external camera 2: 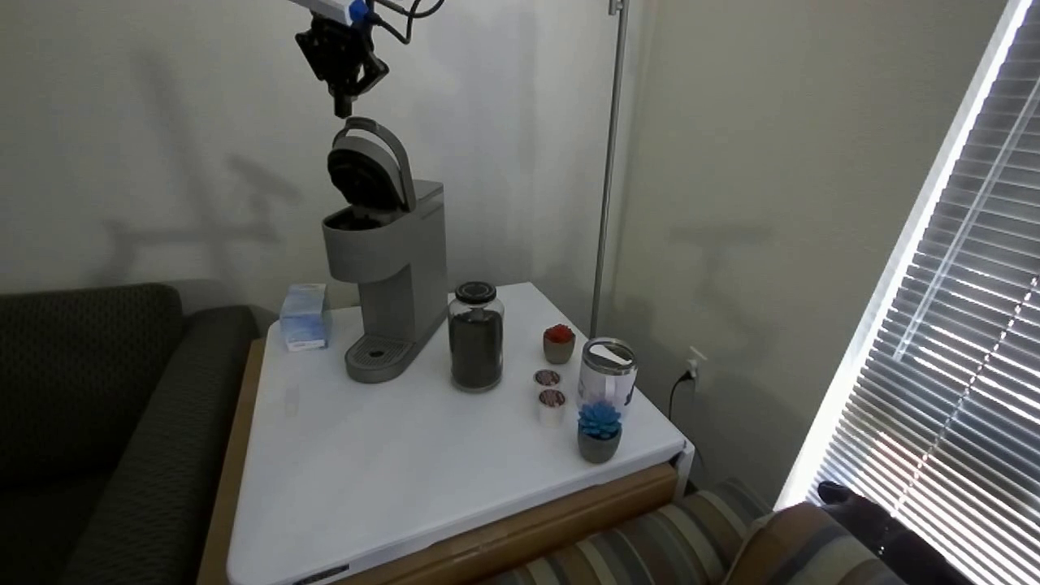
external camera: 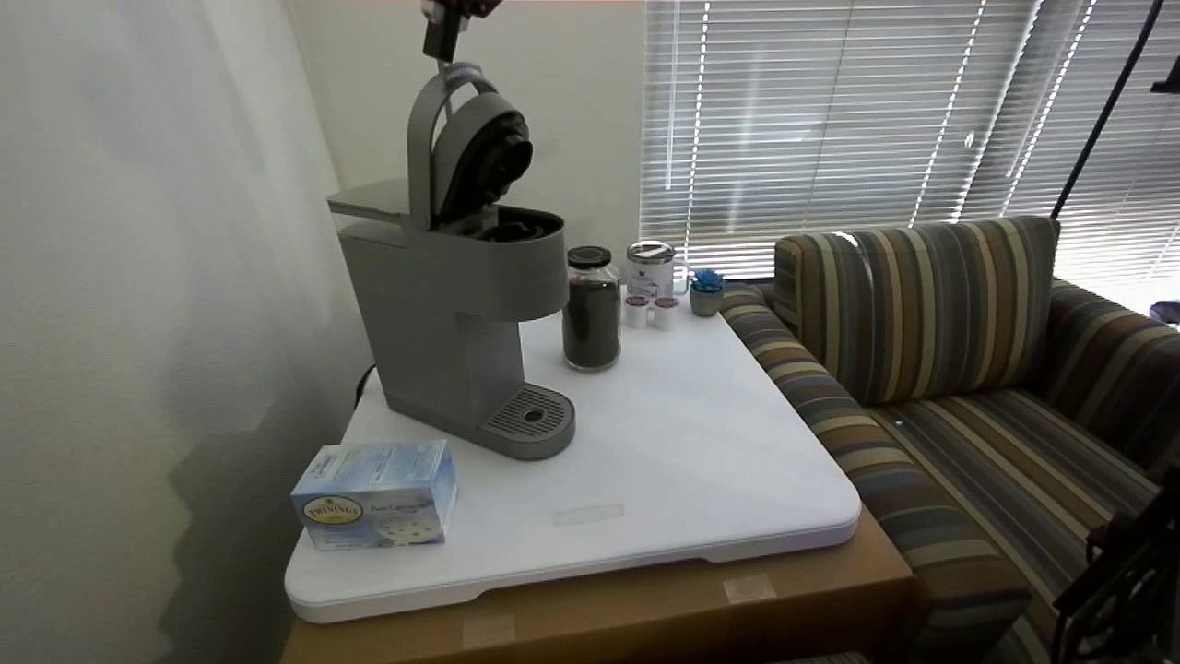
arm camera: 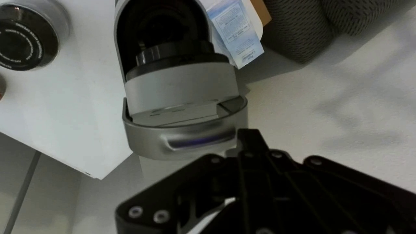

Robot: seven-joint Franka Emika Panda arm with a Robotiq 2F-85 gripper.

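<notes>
The grey coffee maker (external camera: 442, 310) stands on the white table, its lid (external camera: 470, 155) raised and its pod opening (external camera 2: 353, 219) uncovered. Above the lid hangs my gripper (external camera 2: 342, 106), close over the top of the raised handle (external camera 2: 382, 132). In the wrist view its black fingers (arm camera: 253, 142) are together, just beside the end of the handle (arm camera: 187, 140). Nothing shows between them. Whether a fingertip touches the lid or handle cannot be made out.
A dark-filled jar (external camera 2: 475, 336) stands beside the machine, a blue tea box (external camera: 376, 494) on its other side. Two pods (external camera 2: 551, 405), a mug (external camera 2: 606, 370) and small plants (external camera 2: 599, 431) sit at the far corner. The table's front (external camera: 686, 476) is clear.
</notes>
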